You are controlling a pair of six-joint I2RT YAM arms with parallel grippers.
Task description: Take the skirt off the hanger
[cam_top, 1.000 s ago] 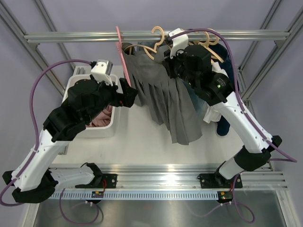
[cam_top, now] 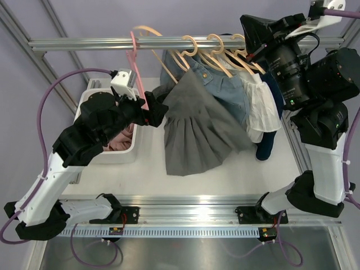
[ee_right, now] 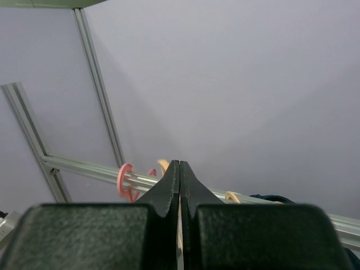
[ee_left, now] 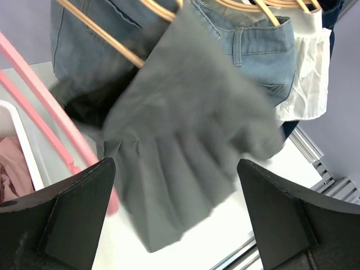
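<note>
A grey pleated skirt [cam_top: 197, 135] hangs below a wooden hanger [cam_top: 167, 70] on the rail, in front of denim shorts; it is blurred in the left wrist view [ee_left: 169, 140]. My left gripper [cam_top: 149, 109] stands open beside it at the pink hangers [ee_left: 62, 112], with nothing between its fingers. My right gripper [cam_top: 253, 48] is raised high at the rail's right part; in the right wrist view it [ee_right: 179, 169] is shut, nothing showing between its fingertips.
The metal rail [cam_top: 95, 44] holds several wooden hangers with denim, white and dark clothes. A white bin [cam_top: 133, 149] with pink cloth stands at the left. The white floor in front is clear.
My right arm has moved up and to the right, away from the skirt. The skirt has swung and spread out below its hanger, and the hanger has tilted. The left arm is almost still.
</note>
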